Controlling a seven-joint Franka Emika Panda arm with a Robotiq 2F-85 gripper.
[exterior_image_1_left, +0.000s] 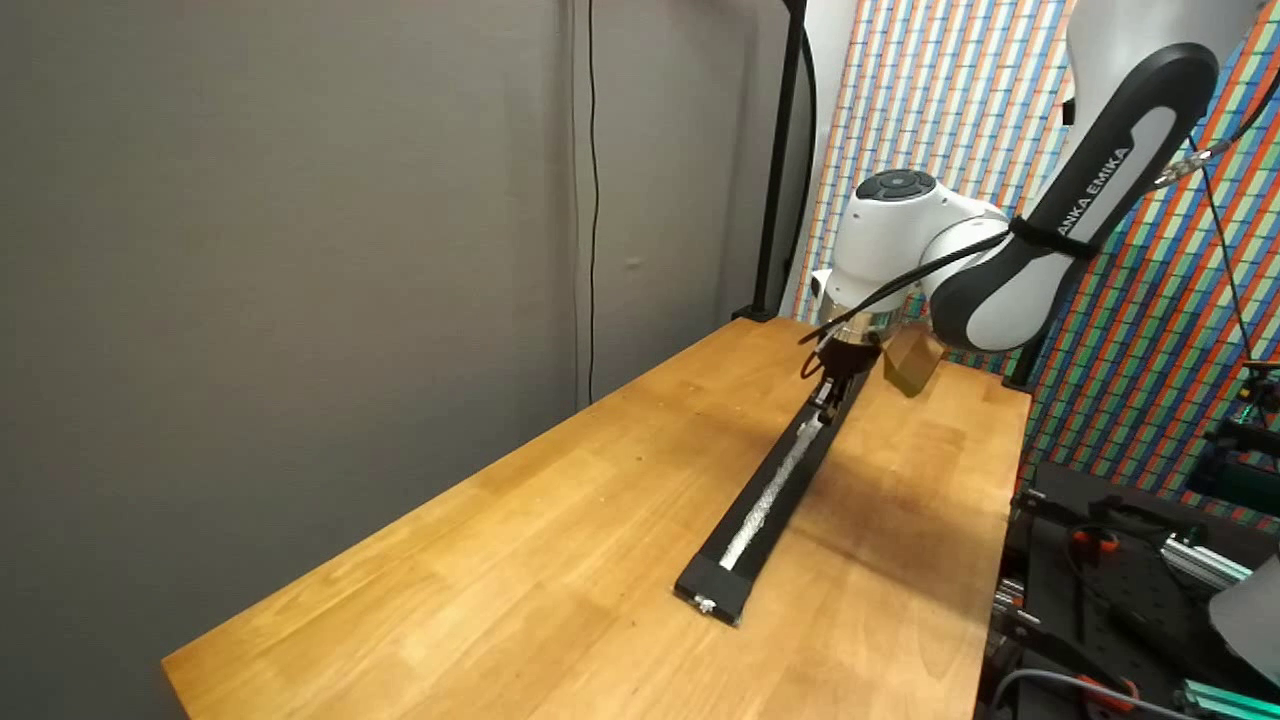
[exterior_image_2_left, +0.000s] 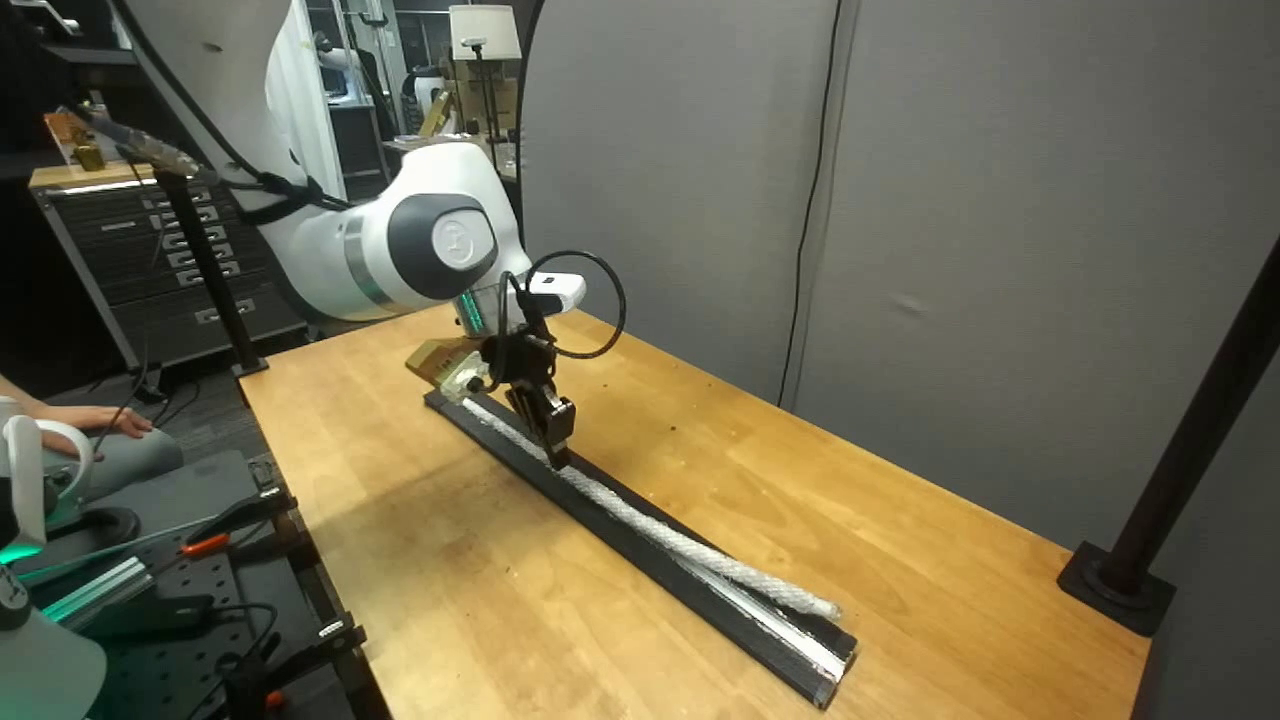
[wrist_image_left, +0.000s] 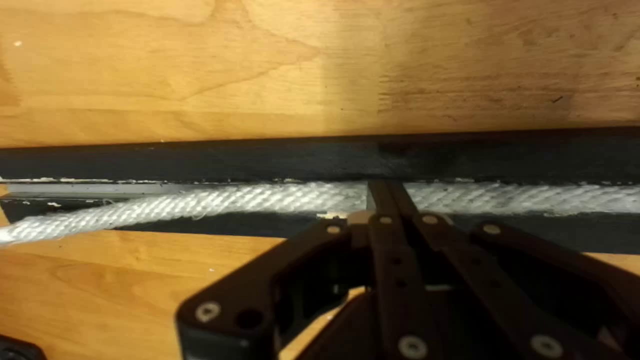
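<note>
A white braided rope (exterior_image_2_left: 768, 582) lies along a long black channel (exterior_image_2_left: 672, 574) on the wooden table. In the wrist view, my gripper is shut, its fingers side by side over the rope (wrist_image_left: 288, 197), tips at the channel's groove. No rope shows pinched between them; whether the tips touch it is hidden. To the right, the rope lies in line with the groove. Leftward it veers off, leaving a bare metallic strip of groove. Exterior view 2 shows this loose end resting on the channel's wall-side edge. Exterior view 1 has my gripper (exterior_image_1_left: 828, 414) toward the channel's far part.
A grey wall (exterior_image_2_left: 1020, 240) runs along one side of the table (exterior_image_2_left: 960, 588). A black pole (exterior_image_2_left: 1134, 564) stands at a corner on that side. Opposite, a dark equipment cart (exterior_image_1_left: 1140, 600) adjoins the table. The tabletop around the channel is clear.
</note>
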